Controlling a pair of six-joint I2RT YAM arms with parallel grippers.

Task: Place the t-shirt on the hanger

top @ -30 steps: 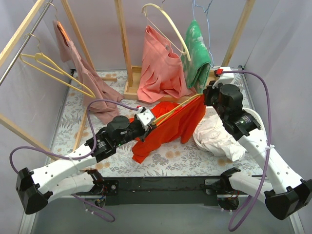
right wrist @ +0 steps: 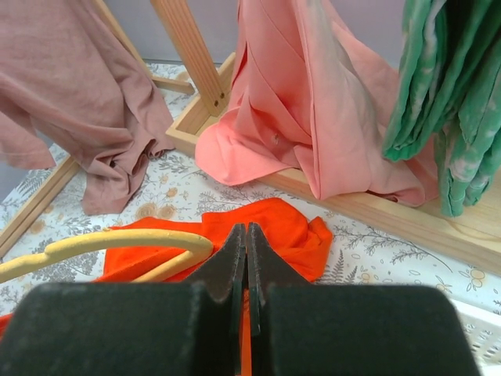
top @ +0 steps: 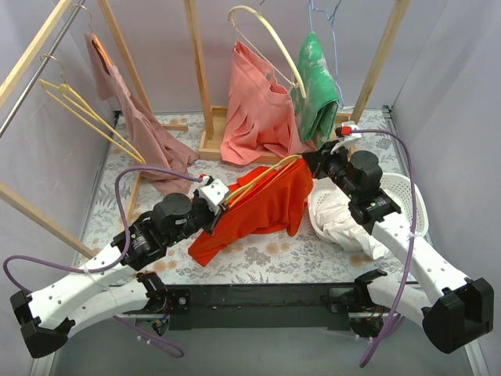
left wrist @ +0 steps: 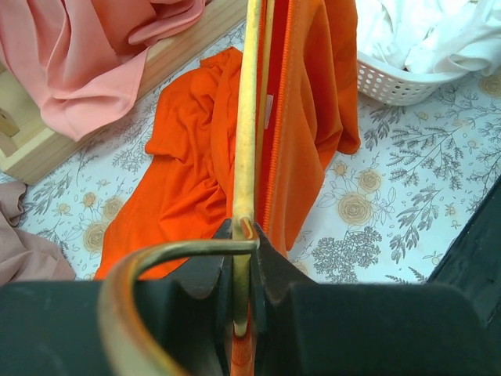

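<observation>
The orange t-shirt [top: 262,207] hangs slantwise over the table between my two arms, its lower part resting on the surface. A yellow hanger [left wrist: 246,125] runs into the shirt's opening, and its hook curves toward the camera in the left wrist view. My left gripper is shut on the hanger near the hook. At the shirt's upper right corner, my right gripper is shut; a strip of orange cloth shows between its fingers. One rounded hanger end [right wrist: 196,247] lies just left of those fingertips.
Salmon cloth [top: 262,102] and a green garment [top: 315,90] hang at the back. A mauve garment [top: 145,125] and an empty yellow hanger [top: 94,117] are on the left rail. The white basket [top: 419,207] with white cloth stands behind the right arm.
Both grippers have shifted left together, carrying the shirt and hanger, and the right one is slightly lower in the top view. The empty hanger on the left rail has swung a little.
</observation>
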